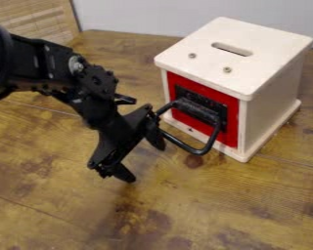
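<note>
A white wooden box [272,107] with a red front panel [184,84] stands at the right, a slot and two small knobs on its top. A black hinged part in the panel carries a black bar handle [194,148] that reaches out toward the floor. My black gripper [140,154] points downward just left of the handle, its fingers apart, one low near the floor and one beside the handle's end. Whether it touches the handle is unclear.
The wooden floor [186,215] is bare in the foreground and to the left. A slatted wooden piece [28,21] stands at the back left, and a white wall runs behind.
</note>
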